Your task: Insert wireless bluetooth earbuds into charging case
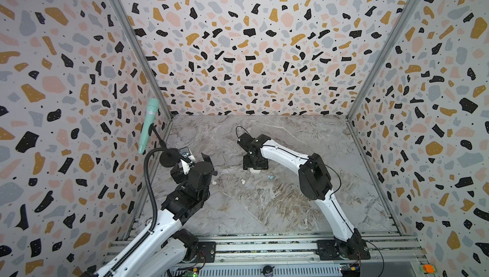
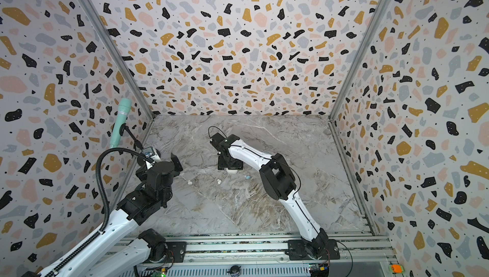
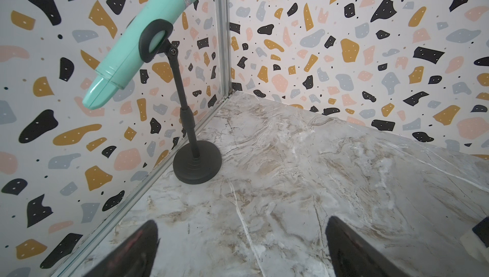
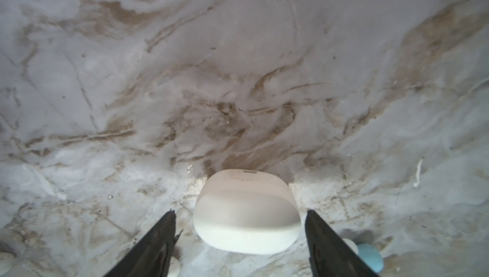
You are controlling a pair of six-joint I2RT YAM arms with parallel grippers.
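Note:
A white charging case [image 4: 247,210] lies on the marble table between the fingers of my right gripper, which is part open around it; contact is unclear. In the top views this gripper [image 1: 255,167] hides much of the case. Small white earbud-like pieces lie near it [image 1: 243,181], another farther left [image 1: 214,182], and a light-blue piece [image 4: 370,256] with white lies to the right. My left gripper stands open at the left of the table, with nothing between its fingers.
A mint microphone-shaped object [image 3: 140,47] on a black stand [image 3: 197,160] stands by the left wall, near my left arm. The back and right of the marble table [image 2: 315,159] are clear. Patterned walls enclose three sides.

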